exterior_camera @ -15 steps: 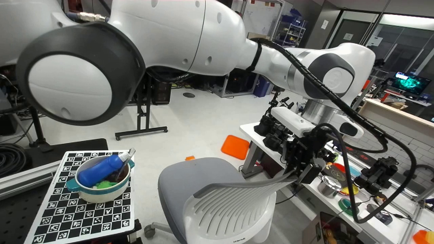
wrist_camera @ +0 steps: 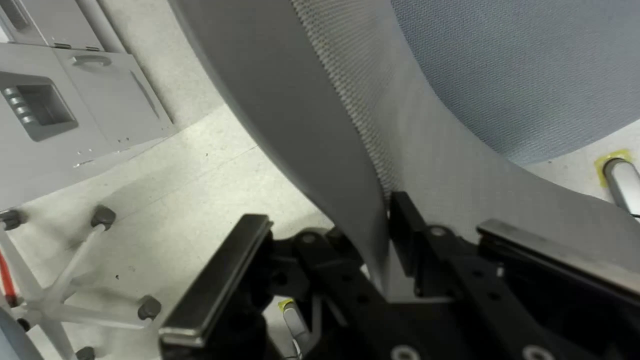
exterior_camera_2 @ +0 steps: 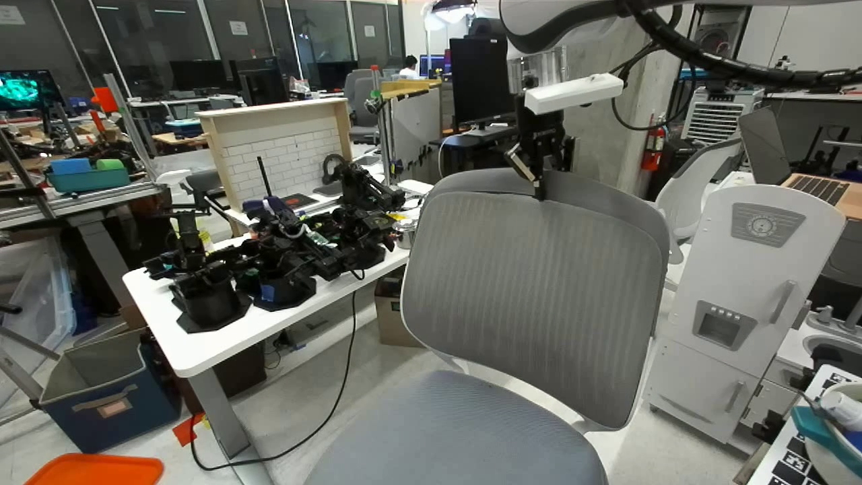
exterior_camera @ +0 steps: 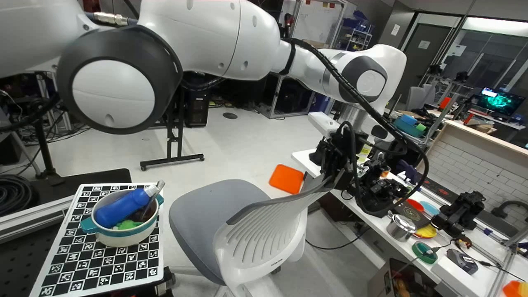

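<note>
A grey office chair stands on the floor, its mesh backrest (exterior_camera_2: pixel 537 291) facing exterior view 2 and its padded seat (exterior_camera: pixel 218 213) plain in exterior view 1. My gripper is shut on the backrest's top edge, which runs between the two black fingers in the wrist view. In exterior view 2 the gripper (exterior_camera_2: pixel 539 174) reaches down onto that same edge from above. Part of the far finger is hidden behind the backrest there. The chair is upright, and the base below its seat is mostly out of sight.
A white table (exterior_camera_2: pixel 194 339) with black robot arms stands beside the chair. A grey toy fridge (exterior_camera_2: pixel 739 307) is on the other side. A pot (exterior_camera: pixel 126 232) holding a blue bottle sits on a checkered board (exterior_camera: pixel 74 267). An orange tray (exterior_camera: pixel 287 179) lies on open floor.
In exterior view 1 the chair and my arm have shifted left together, and the chair has turned somewhat. The gripper is at the backrest's top edge in both frames.
</note>
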